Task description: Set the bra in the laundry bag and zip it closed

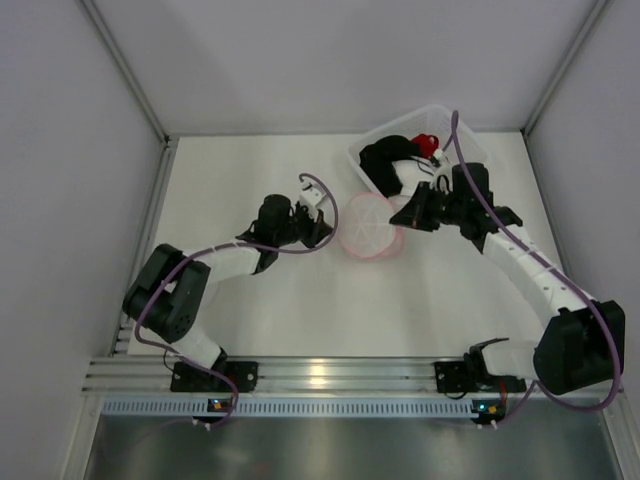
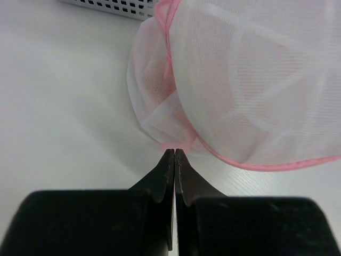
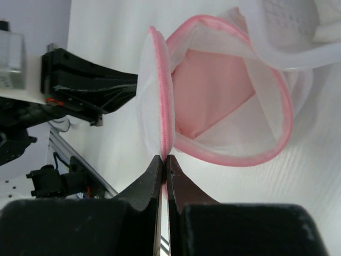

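The white mesh laundry bag (image 1: 370, 228) with pink trim stands in the middle of the table. Its mouth gapes in the right wrist view, showing a pale pink inside (image 3: 213, 88). My right gripper is shut on the pink edge of the bag's raised flap (image 3: 155, 96). On the bag's left side, my left gripper is shut with nothing between its fingers. The bag's small pink tab (image 2: 178, 145) lies just beyond those fingertips, outside them. I cannot make out a bra with certainty.
A white bin (image 1: 365, 172) at the back right, beside the bag, holds a black cloth (image 1: 385, 160), a red item (image 1: 426, 145) and white cloth. The table's left and front areas are clear.
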